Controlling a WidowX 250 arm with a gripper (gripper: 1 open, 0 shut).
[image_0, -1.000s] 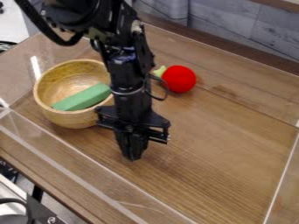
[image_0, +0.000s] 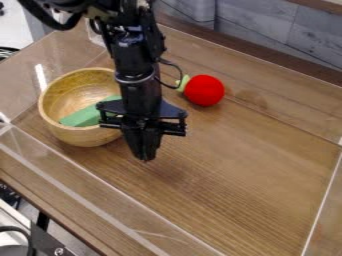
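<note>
My black gripper (image_0: 144, 142) hangs over the wooden table at the centre, just right of a tan bowl (image_0: 60, 92). Its fingertips are close together, and nothing shows between them. In the bowl lies a green elongated object (image_0: 83, 114), partly behind the gripper. A red ball-like object (image_0: 205, 90) sits behind and right of the gripper, with a small light green piece beside it at its left, partly hidden by a cable.
The right and front of the table (image_0: 241, 190) are bare. A grey wall (image_0: 254, 30) runs along the back. Cables and dark clutter lie off the table's left edge.
The gripper has shifted a little and now sits slightly higher in the view than one second ago. The bowl and red object stay put.
</note>
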